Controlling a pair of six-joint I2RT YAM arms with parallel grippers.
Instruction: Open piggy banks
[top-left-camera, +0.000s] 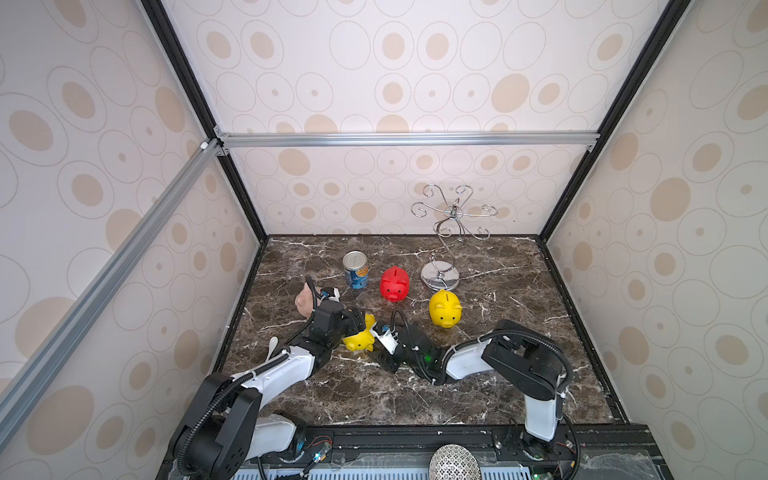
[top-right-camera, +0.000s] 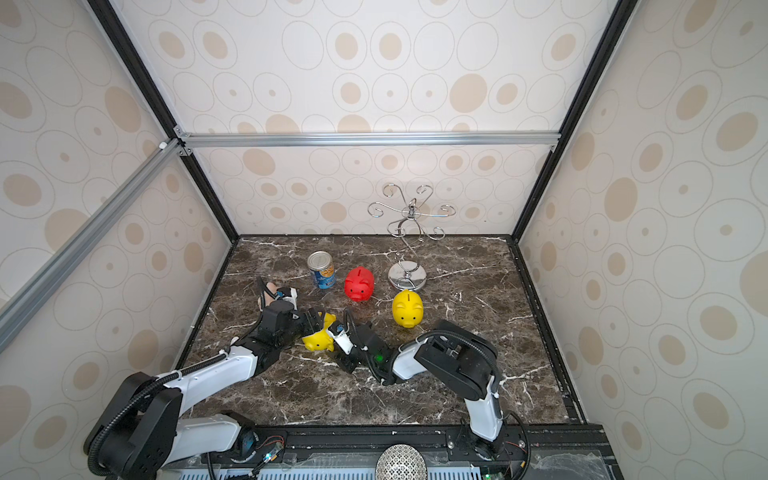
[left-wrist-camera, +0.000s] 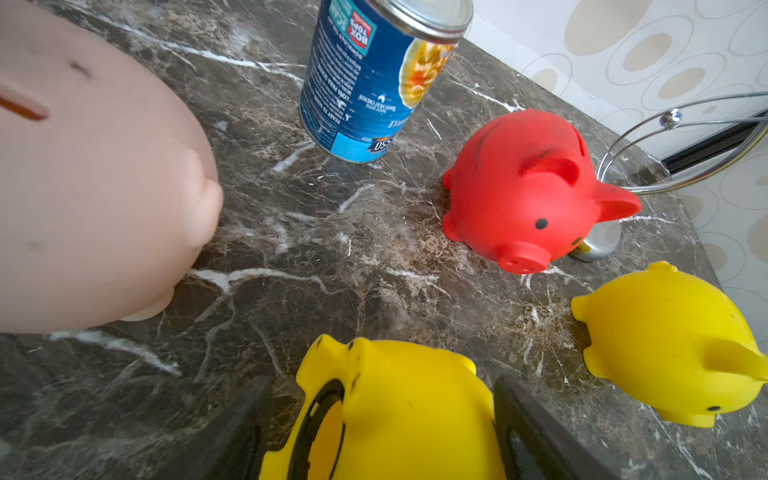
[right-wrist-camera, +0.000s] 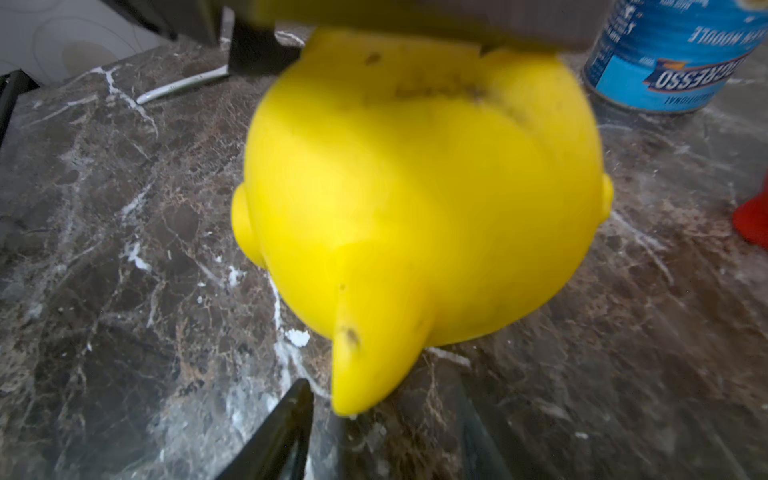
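A yellow piggy bank sits between my grippers at the middle front. In the left wrist view its bottom hole with a dark rim shows between the dark, blurred fingers of my left gripper. My right gripper is open, with a blurred ear of that pig between its fingertips. A red piggy bank and a second yellow one stand upright farther back and right. A pink piggy bank sits at the left, partly hidden by the left arm in the top views.
A can stands at the back middle, and a wire stand at the back right. A thin white utensil lies at the left. The table's right side is clear behind the right arm.
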